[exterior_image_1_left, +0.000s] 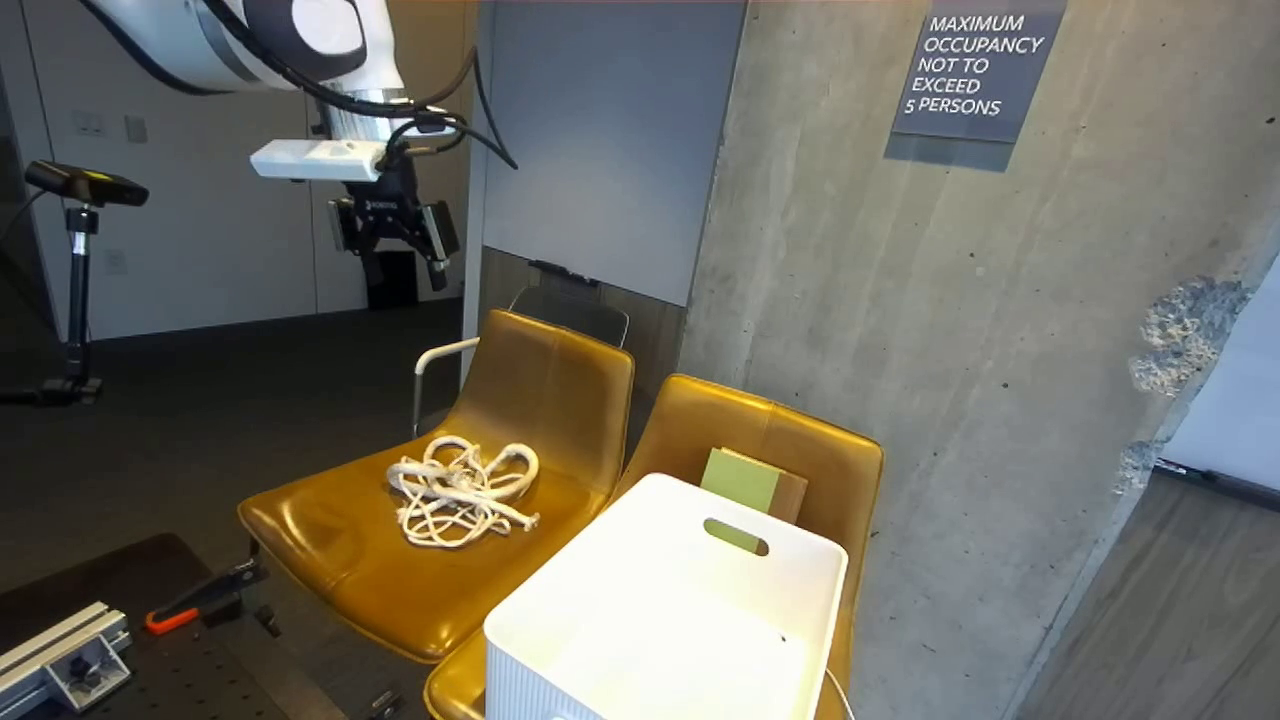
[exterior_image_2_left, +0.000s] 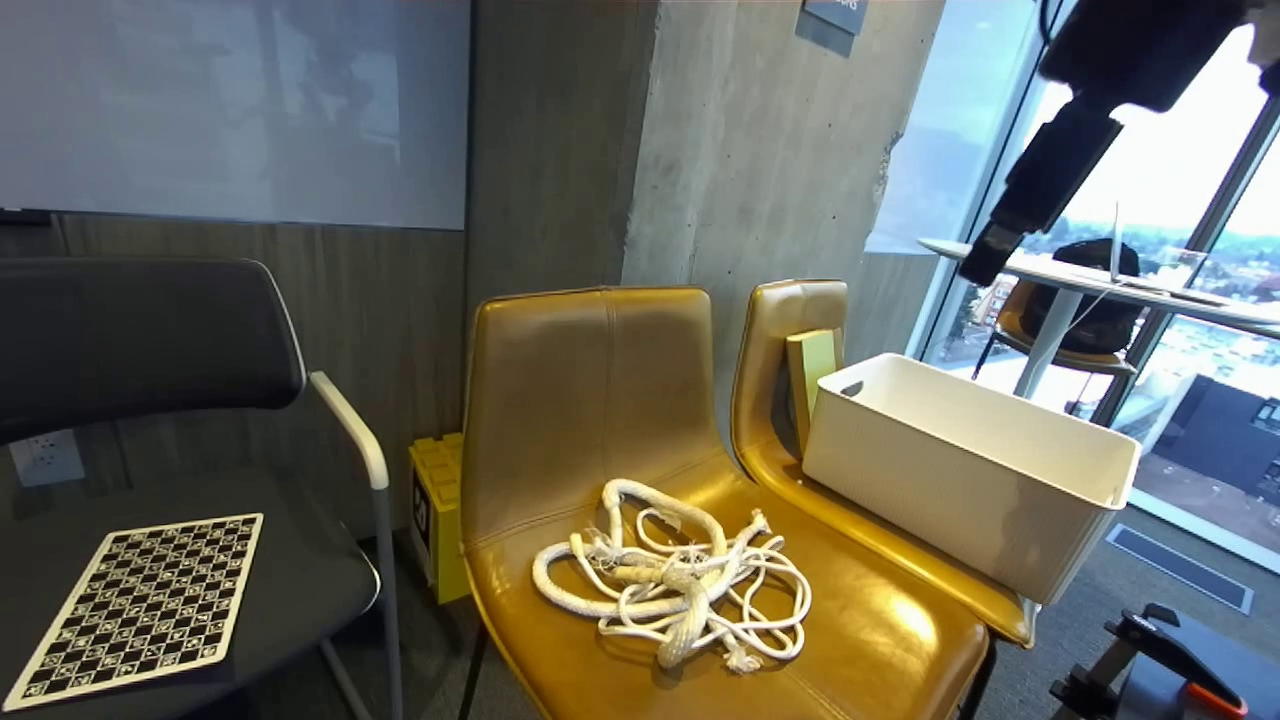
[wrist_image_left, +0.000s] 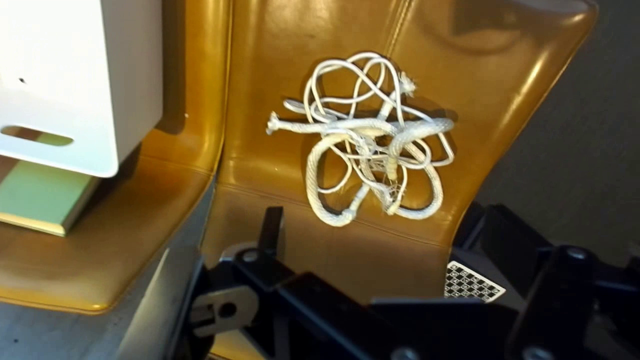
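Note:
A tangled heap of white rope (exterior_image_1_left: 459, 490) lies on the seat of the tan leather chair (exterior_image_2_left: 828, 600). High above that chair, my gripper (exterior_image_1_left: 402, 274) hangs open with nothing between its fingers. From the wrist camera the rope (wrist_image_left: 336, 219) appears beyond the fingers (wrist_image_left: 271, 228), well apart from them. A white bin (exterior_image_2_left: 972, 480) stands on the second tan chair, and its visible inside looks empty apart from a small dark spot on the floor.
A green book (exterior_image_1_left: 738, 478) leans between the bin and its chair's backrest. A grey chair (exterior_image_2_left: 276, 552) holding a checkered board (exterior_image_2_left: 144, 600) stands beside the rope's chair. A concrete wall (exterior_image_1_left: 960, 360) rises behind. A clamp (exterior_image_1_left: 198, 604) sits at lower left.

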